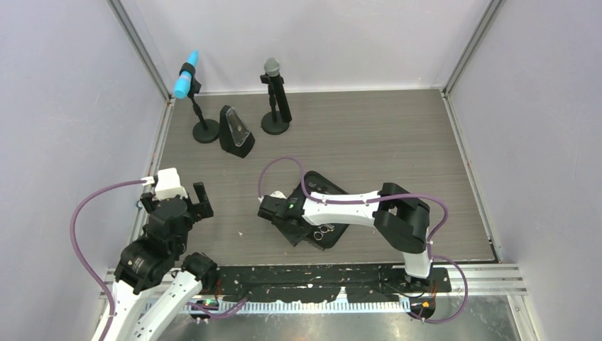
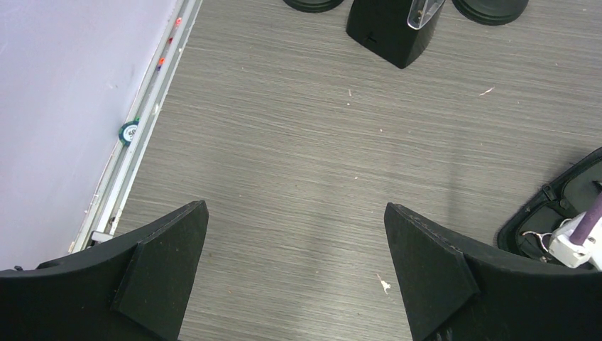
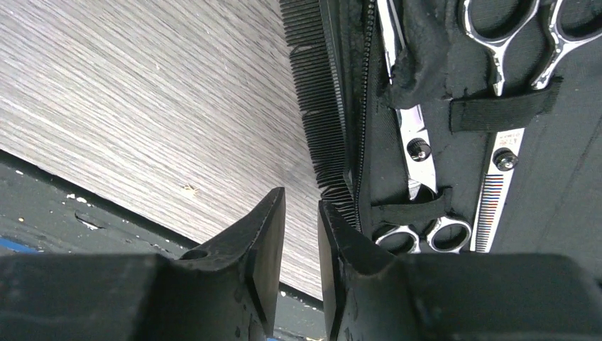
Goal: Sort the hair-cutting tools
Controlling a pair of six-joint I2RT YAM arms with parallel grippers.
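Note:
A black zip case (image 1: 334, 234) lies open near the front middle of the table, partly under my right arm. In the right wrist view it holds scissors (image 3: 415, 156) and thinning shears (image 3: 490, 199) in straps. A black comb (image 3: 319, 114) lies along its left edge. My right gripper is just over the comb's lower end, fingers slightly apart, with nothing clearly between them. My left gripper stands open at the left side above bare table.
A metronome (image 1: 236, 133), a microphone on a stand (image 1: 273, 71) and a blue object on a stand (image 1: 186, 78) stand at the back left. The table's right half is clear.

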